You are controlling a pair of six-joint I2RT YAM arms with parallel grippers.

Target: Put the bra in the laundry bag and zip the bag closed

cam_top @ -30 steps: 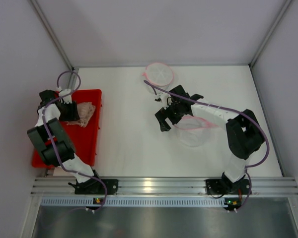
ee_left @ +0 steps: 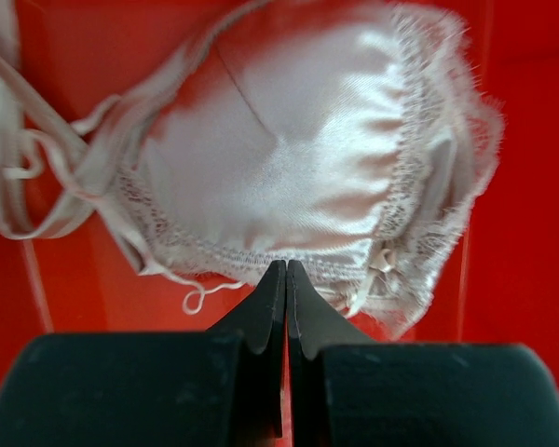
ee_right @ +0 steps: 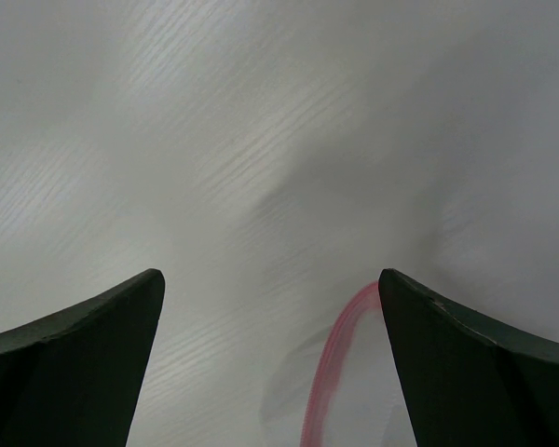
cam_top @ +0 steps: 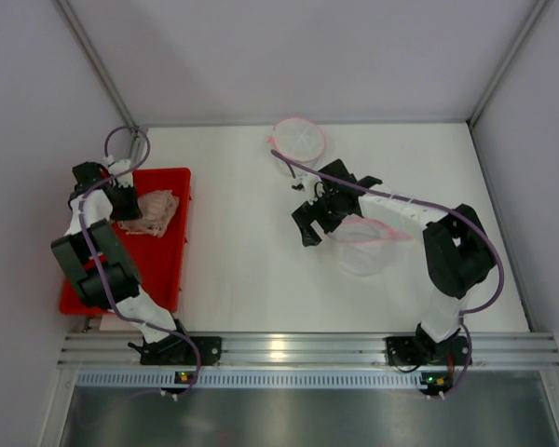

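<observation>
A pale satin bra (ee_left: 279,140) with lace edging lies in the red bin, its straps off to the left in the left wrist view. My left gripper is shut with its tips together over the bra's lower lace edge; no cloth shows between them. From above, the bra (cam_top: 156,214) is just right of the left gripper. My right gripper stands open and empty over the white table. Below it, a pink-trimmed mesh laundry bag (cam_top: 359,253) lies partly under the right arm; its pink edge (ee_right: 334,358) shows near the right finger.
The red bin (cam_top: 175,279) fills the table's left end, its walls around the left gripper. A round pink-rimmed mesh piece (cam_top: 299,140) lies at the back middle. Bare white table (cam_top: 238,242) stretches between bin and bag.
My left gripper closed over the bra in the red bin but caught none of the cloth. It has drawn back from the bra. The right arm stays put.
</observation>
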